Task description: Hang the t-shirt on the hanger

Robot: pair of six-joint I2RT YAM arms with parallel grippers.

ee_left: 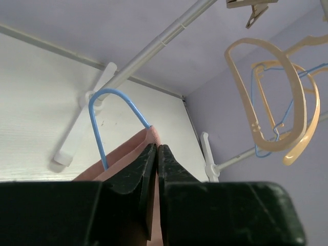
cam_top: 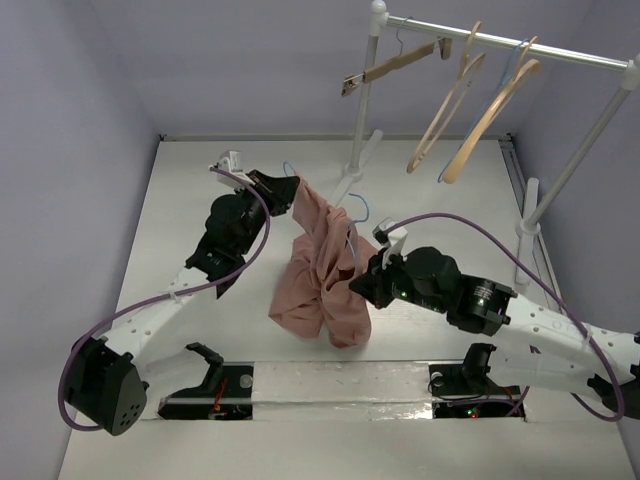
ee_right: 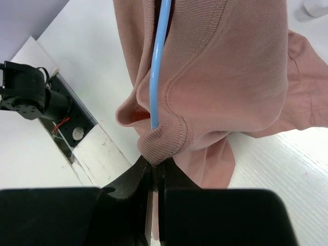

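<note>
The dusty pink t-shirt (cam_top: 318,255) hangs bunched between my two grippers in the top view. A blue wire hanger (cam_top: 360,205) is partly inside it, its hook out beside the cloth. In the left wrist view a bent blue end of the hanger (ee_left: 119,92) sticks out above the shirt. My left gripper is shut on the shirt's upper edge next to that end. The right gripper is shut on a ribbed edge of the shirt, where the blue wire runs into the cloth. The wire's lower end is hidden there.
A white rack's rail (cam_top: 510,42) crosses the upper right, carrying a clip hanger (cam_top: 395,66), wooden hangers (cam_top: 490,115) and a blue one. The rack's foot (cam_top: 358,165) stands close behind the shirt. White tabletop is free at left.
</note>
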